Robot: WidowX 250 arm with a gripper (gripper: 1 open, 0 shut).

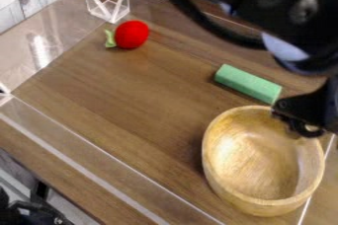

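My gripper [306, 120] is at the right edge, over the back rim of a wooden bowl [262, 175]; its fingers are dark and partly out of frame, so whether it is open or shut is unclear. A green block [247, 84] lies on the table just behind the bowl, left of the gripper. A red vegetable with a green stem [130, 35] lies toward the back left.
A clear wire-like stand [107, 5] sits at the back left beside a transparent edge panel. The wooden table [119, 101] is bare across its middle and front left. The dark arm crosses the top right.
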